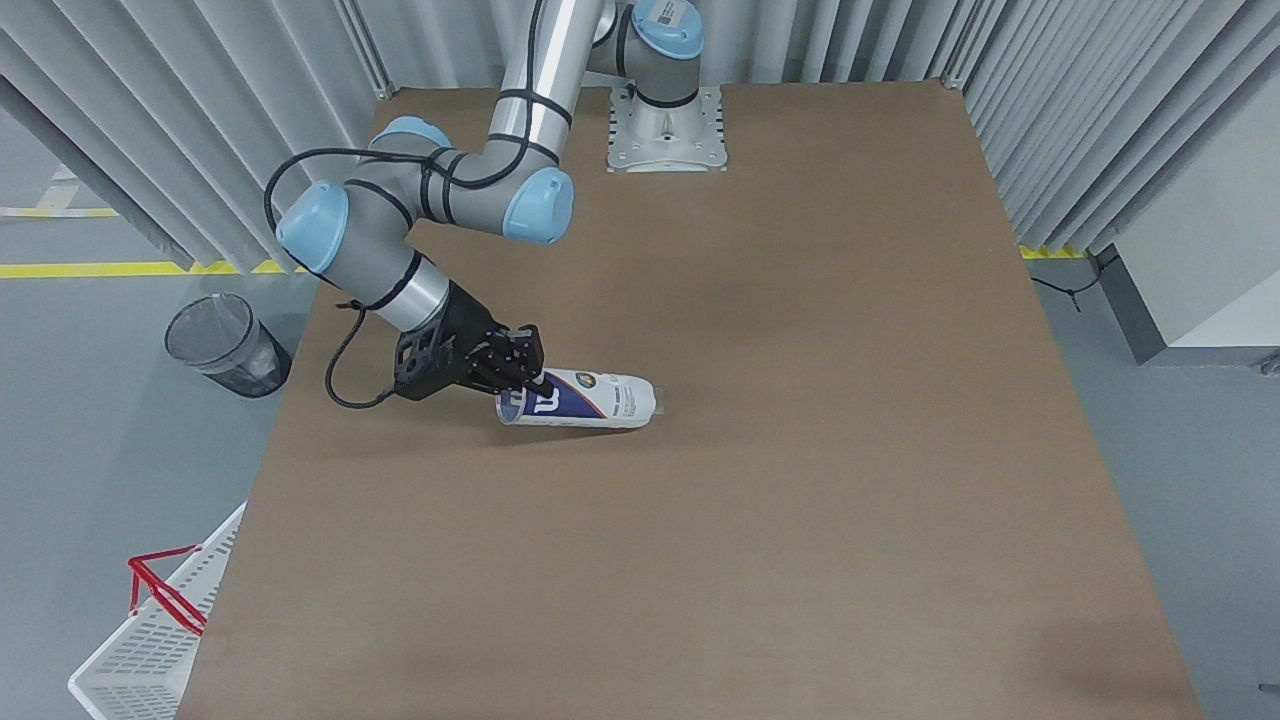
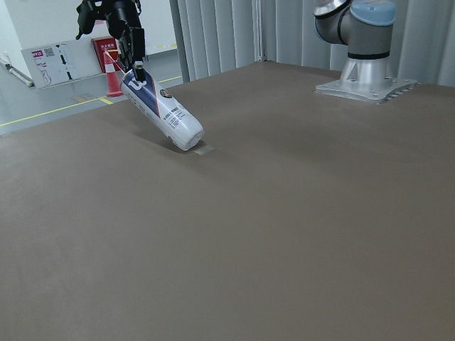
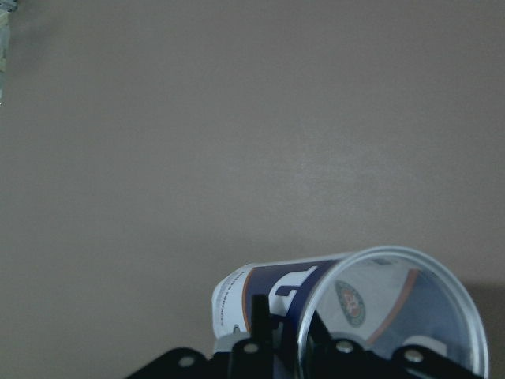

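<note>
A white cylindrical can with a navy label (image 1: 594,398) lies on the brown table (image 1: 840,504), its open end raised in the left view, where the can (image 2: 167,110) slants down to rest on its far end. My black gripper (image 1: 528,378) is shut on the can's rim at that open end; in the wrist view the can's open mouth (image 3: 394,308) faces up toward me, the fingers at its near side of the wall.
A small piece of tape (image 2: 203,149) is on the table by the can's end. Off the left edge stand a dark bin (image 1: 234,348) and a white basket (image 1: 150,660) on the floor. Most of the table is clear.
</note>
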